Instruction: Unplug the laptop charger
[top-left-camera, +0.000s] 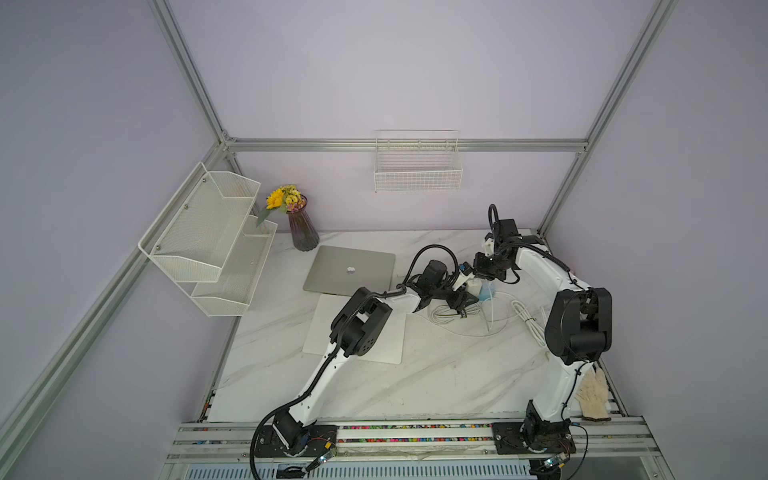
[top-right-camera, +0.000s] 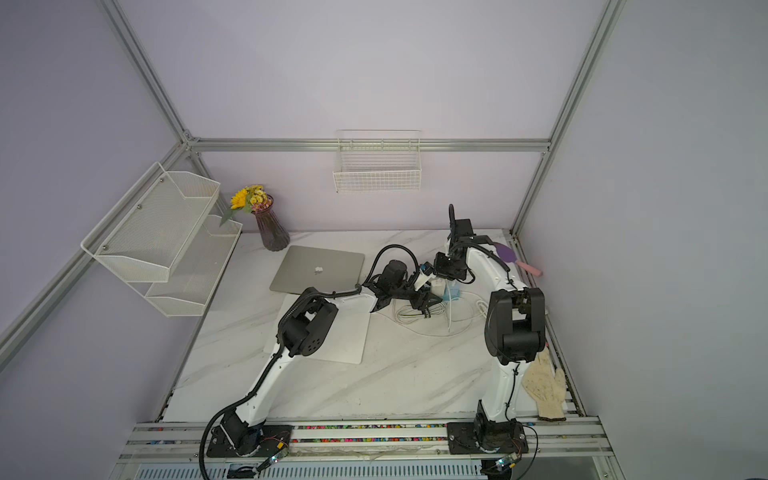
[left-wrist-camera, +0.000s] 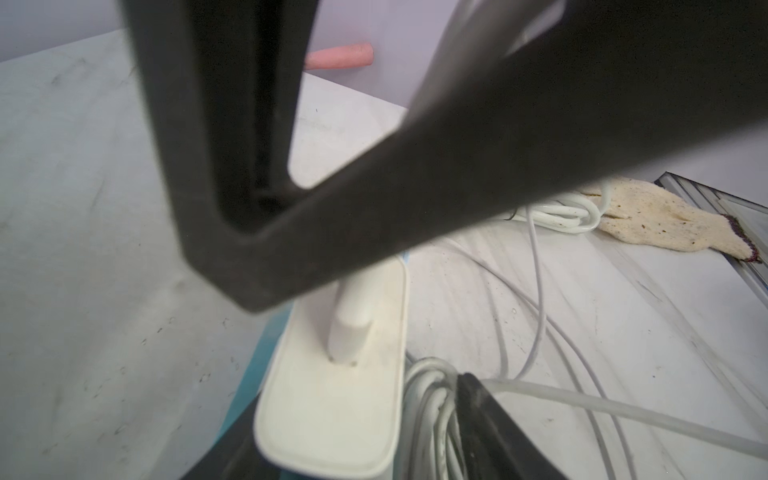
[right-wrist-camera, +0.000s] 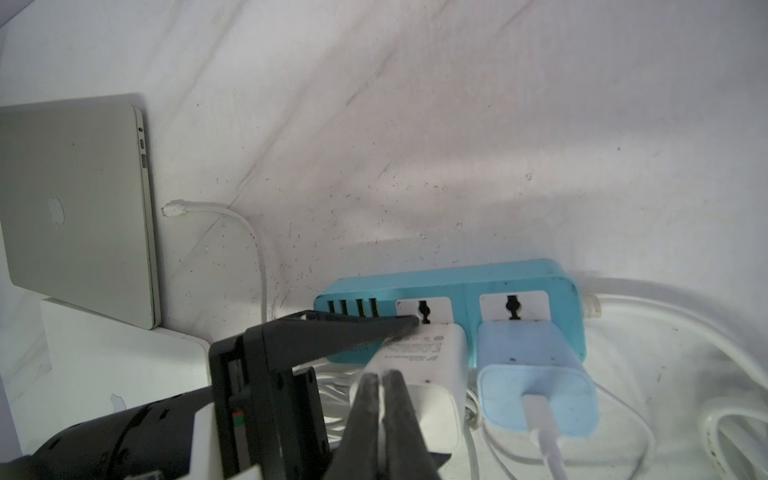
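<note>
The white charger (right-wrist-camera: 429, 352) sits in a teal power strip (right-wrist-camera: 416, 280), next to a blue charger (right-wrist-camera: 536, 376) with a white cable in its end. My left gripper straddles the white charger, its fingers part open, one finger (right-wrist-camera: 344, 334) along each side; firm contact cannot be made out. In the left wrist view the charger (left-wrist-camera: 332, 416) lies between dark fingers, with a white cord (left-wrist-camera: 352, 324) rising from it. My right gripper is shut, nothing visible between its fingertips, close above the left one. Its dark frame covers much of the left wrist view.
A silver closed laptop (top-left-camera: 349, 270) and a white one (top-left-camera: 384, 344) lie left of the strip. Coiled cables (top-left-camera: 452, 312) lie near the strip. A vase (top-left-camera: 301, 229) stands at back left. The front table is clear.
</note>
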